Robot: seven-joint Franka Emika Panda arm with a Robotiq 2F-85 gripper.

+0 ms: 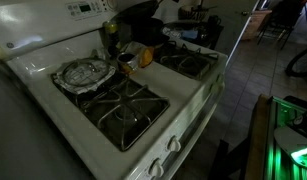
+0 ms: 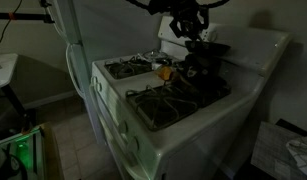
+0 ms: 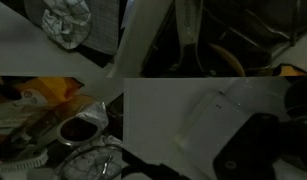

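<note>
In exterior view 2 my dark arm reaches in from the top, and its gripper is over the back of the stove. It appears shut on a dark pan or lid, though the fingers are lost in shadow. Below that sits a darker pot-like shape. Exterior view 1 has the dark pan at its top edge, above the back of the stovetop. The wrist view is broken into mismatched patches, and no fingers can be made out there.
A foil-covered round item lies on the left back burner. An orange-yellow object and a dark bottle stand mid-stove. The front left burner grate is bare. Control knobs line the front edge.
</note>
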